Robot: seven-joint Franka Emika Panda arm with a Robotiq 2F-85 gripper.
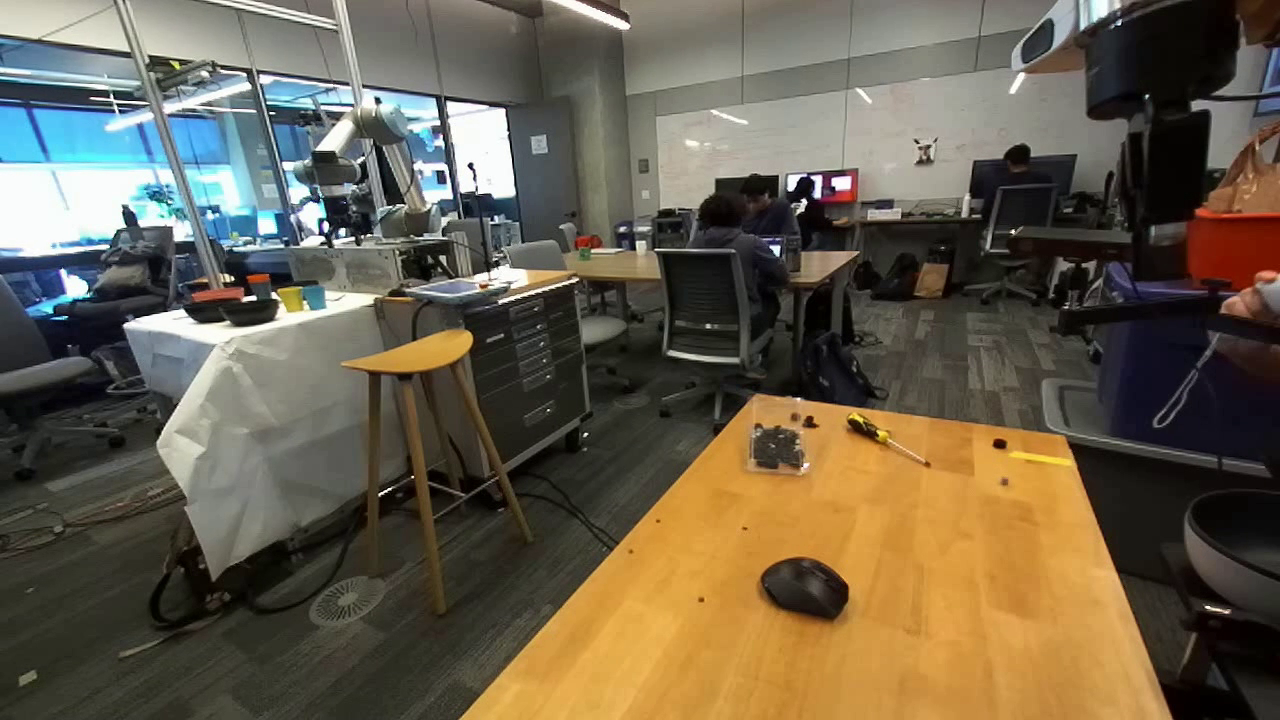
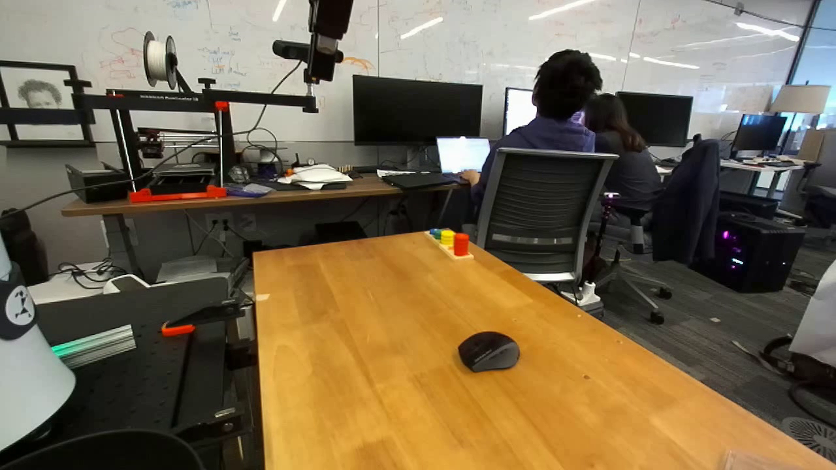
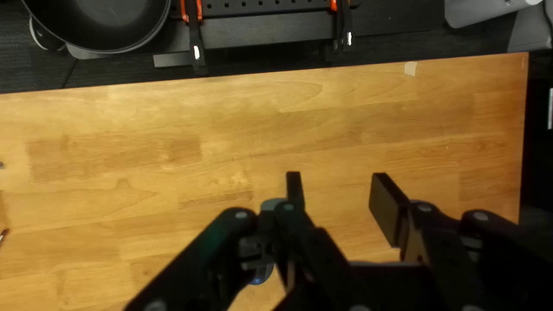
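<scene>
A black computer mouse (image 1: 805, 588) lies on the wooden table (image 1: 960, 564), well away from its edges. From the other side, the same mouse (image 2: 489, 352) shows its grey flank. High above the table at the upper right hangs my gripper (image 1: 1166, 222); only a dark part of the gripper (image 2: 322, 59) enters the top of exterior view 2. In the wrist view the gripper is open, with a clear gap between its fingers and bare wood far below. There the mouse (image 3: 262, 274) is mostly hidden behind the left finger.
A clear box of small dark parts (image 1: 777, 446), a yellow-black screwdriver (image 1: 885, 438) and yellow tape (image 1: 1040, 458) lie at one table end. Coloured blocks on a board (image 2: 450, 244) stand at another edge. A black bowl (image 3: 103, 20) sits beyond the table. Much tabletop is clear.
</scene>
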